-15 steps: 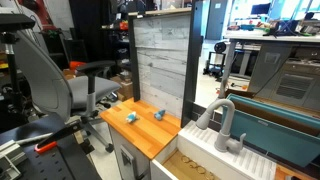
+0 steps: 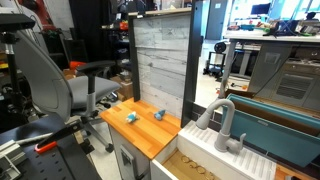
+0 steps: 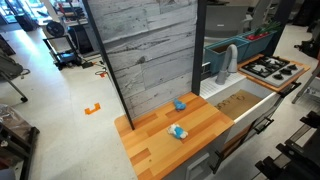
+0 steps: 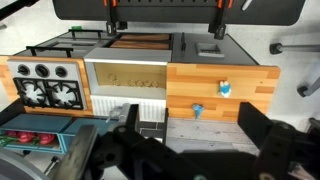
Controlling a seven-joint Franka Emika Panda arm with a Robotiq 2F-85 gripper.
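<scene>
On the wooden counter (image 4: 180,93) lie two small objects. One is a blue piece (image 2: 158,114), also seen as a blue piece (image 3: 180,104) near the panelled wall; the other is a blue-and-white piece (image 2: 128,117), closer to the counter's outer end. From above, the wrist view shows the blue piece (image 4: 197,108) and the blue-and-white piece (image 4: 224,88) apart from each other. My gripper hangs high above the kitchen set, its dark fingers spread with nothing visible between them. It touches neither piece.
An open-topped white drawer (image 4: 130,75) with a wooden bottom stands beside the counter. A grey faucet (image 2: 226,120) rises behind it, next to a blue basin (image 2: 270,130). A stove top (image 3: 272,68) sits at the far end. The white panelled wall (image 3: 155,65) backs the counter.
</scene>
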